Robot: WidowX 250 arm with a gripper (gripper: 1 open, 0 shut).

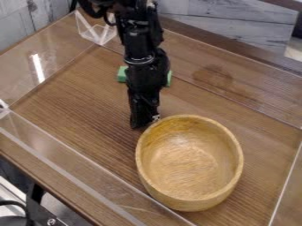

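My black gripper (144, 119) hangs low over the wooden table, its tip just behind the rim of a yellow oval bowl (189, 163). It looks shut, with nothing visible between its fingers, though the dark tips are hard to make out. A green object (164, 76) lies partly hidden behind the arm.
The wooden table (71, 106) is clear on the left and at the back right. A white object (97, 26) stands at the back left, and pale boards run behind the table.
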